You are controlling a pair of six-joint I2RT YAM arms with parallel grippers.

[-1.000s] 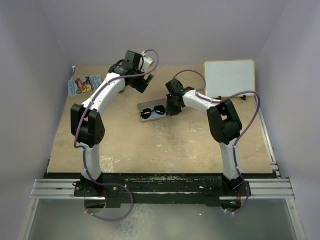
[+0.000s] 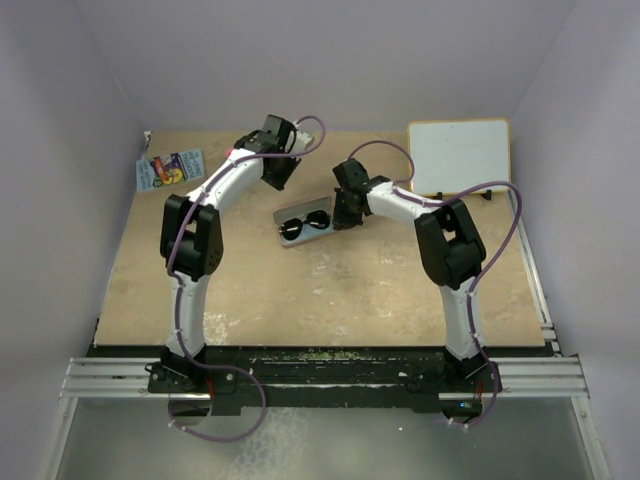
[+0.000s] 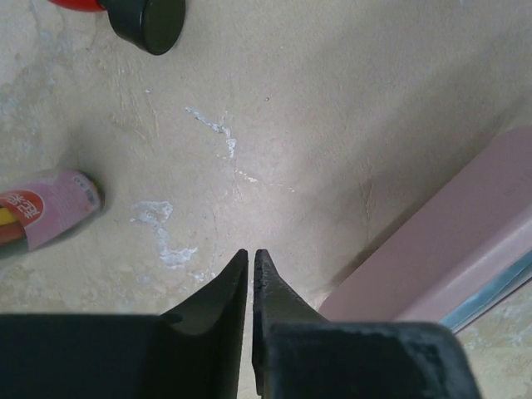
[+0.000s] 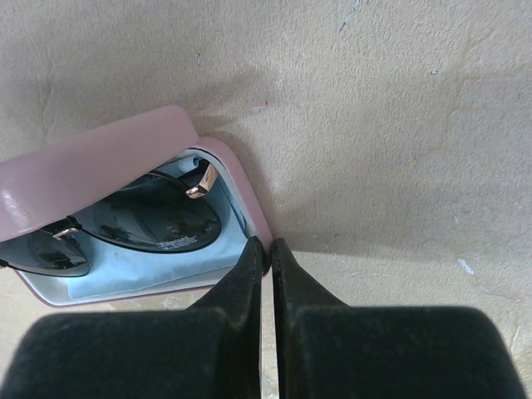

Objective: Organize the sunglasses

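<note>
Black sunglasses (image 2: 292, 228) lie in an open pink case (image 2: 282, 241) with a light blue lining at the table's middle; in the right wrist view a dark lens (image 4: 150, 216) and the raised pink lid (image 4: 91, 166) show. My right gripper is shut at the case's right end, with the thin rim between its tips. My left gripper hovers above bare table behind and left of the case, its fingertips close together with nothing visible between them; the pink case edge (image 3: 424, 241) lies to its right.
A pink-labelled cylinder (image 3: 50, 208) and a red-and-dark object (image 3: 150, 25) lie near my left gripper. A printed sheet (image 2: 170, 170) is at back left, a white board (image 2: 460, 152) at back right. The front of the table is clear.
The left arm has shifted rightward, and its gripper's fingers have closed from spread to nearly together. The right arm and case show little change.
</note>
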